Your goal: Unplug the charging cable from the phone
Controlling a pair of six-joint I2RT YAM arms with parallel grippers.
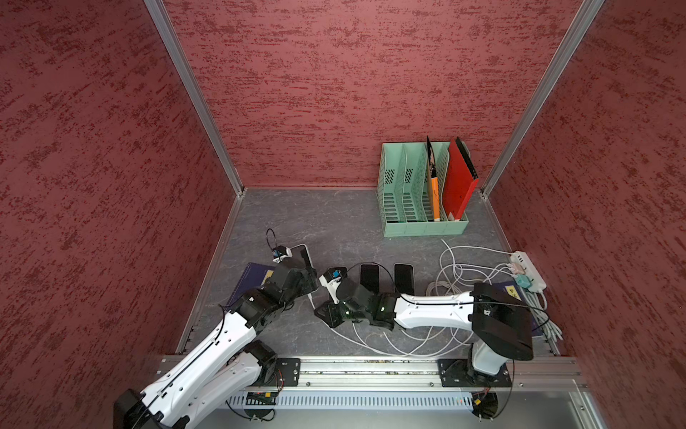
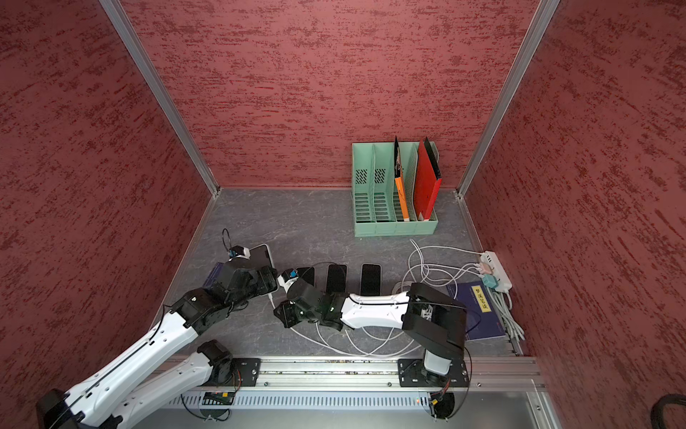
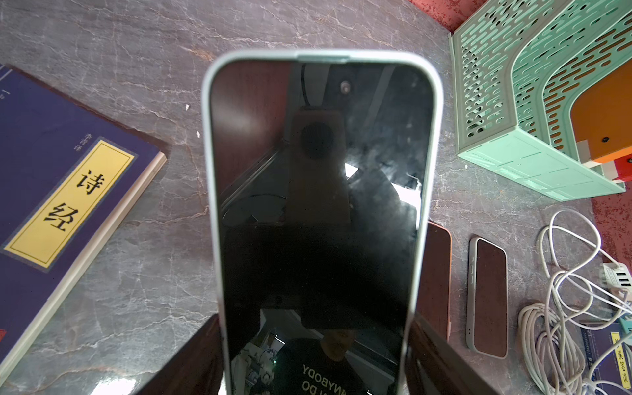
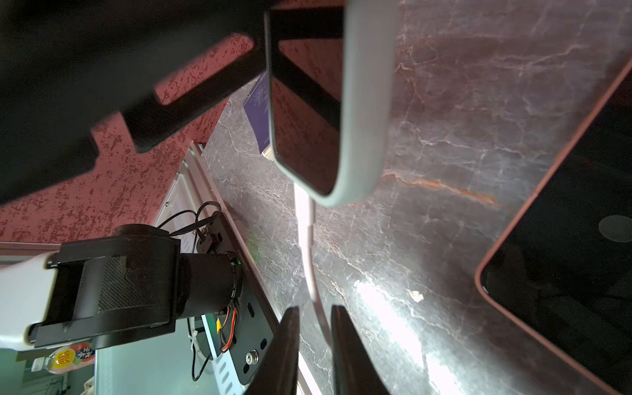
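Note:
My left gripper is shut on the sides of a pale-framed phone [image 3: 322, 191], held above the table with its dark screen facing the left wrist camera. In the right wrist view, the white cable [image 4: 309, 270] hangs from the phone's lower edge, its plug [image 4: 304, 210] meeting that edge. How deep the plug sits is hidden. My right gripper stands partly open a little below the plug, the cable passing by its fingertips. Whether the fingers touch the cable cannot be told. From the top left view, both grippers are close together at the front left.
Other phones [image 1: 403, 279] lie in a row right of the grippers. Loose white cables run to a power strip [image 1: 527, 270] at right. A blue book [image 3: 72, 197] lies left. The green rack [image 1: 423, 227] stands at the back; the back left is clear.

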